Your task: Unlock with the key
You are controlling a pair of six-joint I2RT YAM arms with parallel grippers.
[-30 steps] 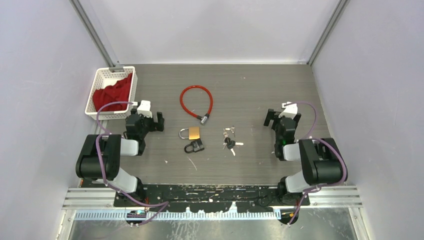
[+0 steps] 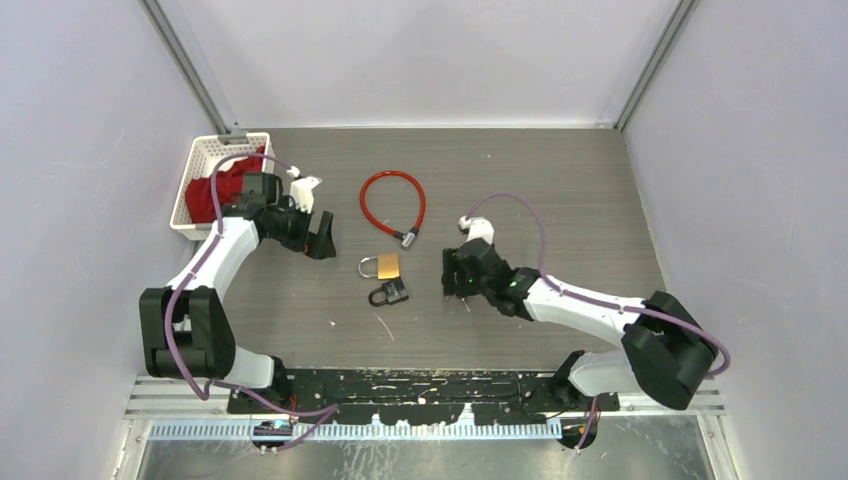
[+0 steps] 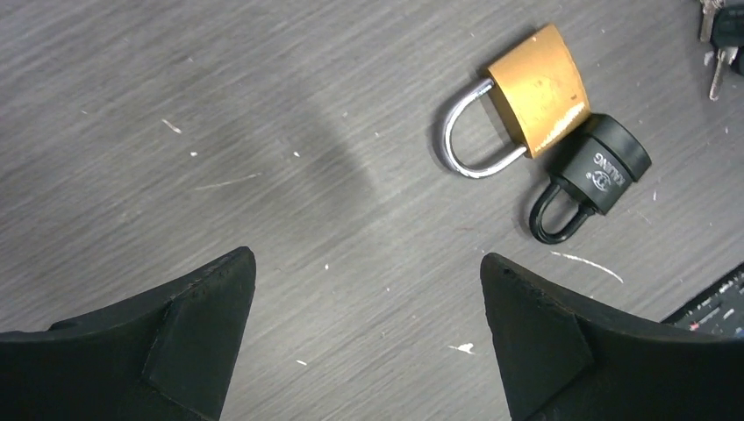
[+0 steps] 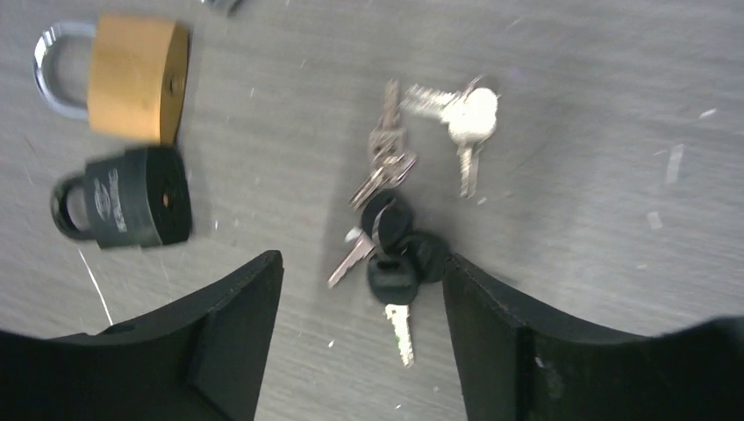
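A brass padlock (image 2: 388,266) and a black padlock (image 2: 394,290) lie side by side mid-table. To their right, my right gripper (image 2: 450,273) hovers over the keys and hides them from above. In the right wrist view the black-headed keys (image 4: 393,279) lie between its parted fingers, not gripped, with silver keys (image 4: 472,118) just beyond. A red cable lock (image 2: 421,205) is curled behind the padlocks. My left gripper (image 2: 321,238) stands open left of the padlocks, with only bare table between its fingers.
A white basket (image 2: 181,210) holding a red cloth (image 2: 235,172) stands at the back left, close beside the left arm. Bare table lies at the back right and along the front.
From the right side my right arm has swung left, and its gripper now covers the keys. The left gripper has shifted slightly toward the front. Locks have stayed in place.
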